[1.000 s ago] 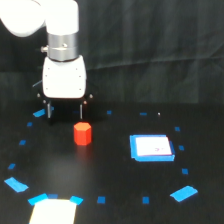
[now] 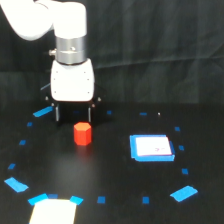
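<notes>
A red block [image 2: 82, 133] sits on the black table in the left half of the view. Just behind and above it hangs my gripper [image 2: 74, 115], its dark fingers spread wide apart. The gap between them looks empty, so it stands open. From this angle the fingers appear clear of the block, slightly to its left.
To the right lies a blue tray with a white centre [image 2: 153, 146]. A pale square [image 2: 53, 212] is at the front left edge. Blue tape marks [image 2: 184, 193] are scattered flat on the table. Between block and tray the surface is bare.
My gripper has shifted a little to the right and slightly lower, closer to the red block. The block and the blue tray have stayed in place.
</notes>
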